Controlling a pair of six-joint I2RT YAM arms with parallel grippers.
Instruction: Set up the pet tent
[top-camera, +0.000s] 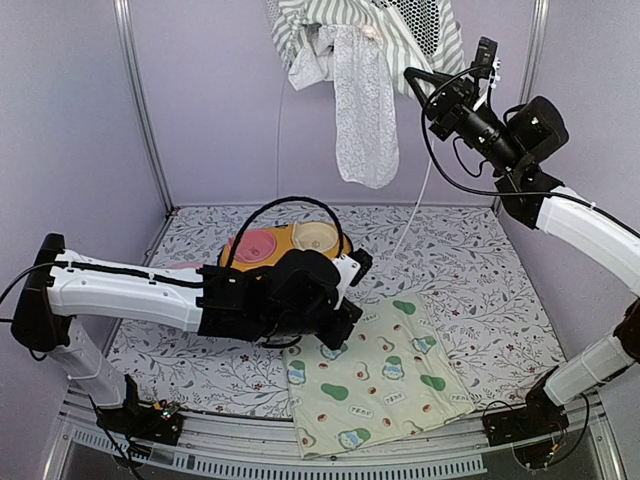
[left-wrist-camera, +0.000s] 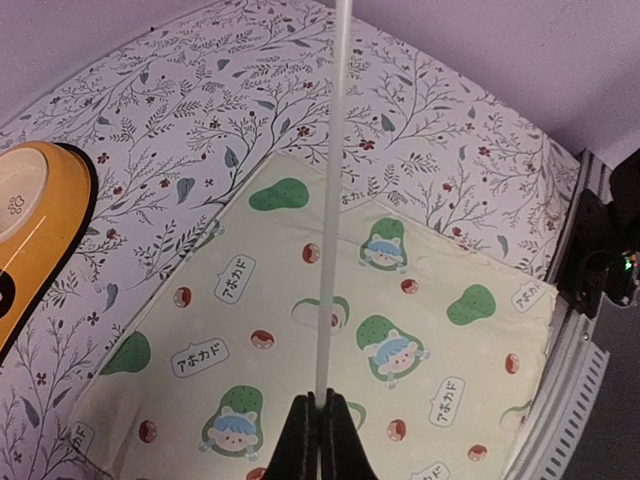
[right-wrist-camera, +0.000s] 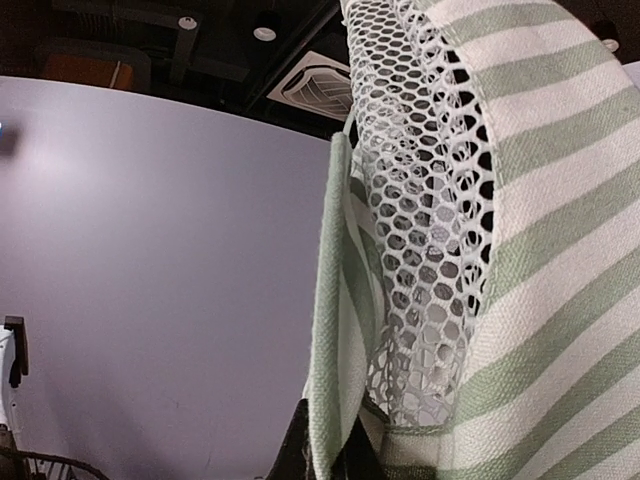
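Observation:
The striped tent fabric (top-camera: 320, 25), with white mesh and a white lace panel (top-camera: 365, 120), hangs high at the back, held up by my right gripper (top-camera: 420, 80). In the right wrist view its striped edge (right-wrist-camera: 545, 250) sits between the fingers. A thin pale pole (left-wrist-camera: 333, 200) runs up from my left gripper, whose fingers are shut; in that view it appears to end at their tips, though whether it is gripped is unclear. Below lies the cream avocado-print mat (top-camera: 365, 380).
An orange feeder with pink and cream bowls (top-camera: 285, 240) sits at the back left, partly behind my left arm. The patterned floor (top-camera: 490, 290) is clear on the right. Walls enclose the sides and back.

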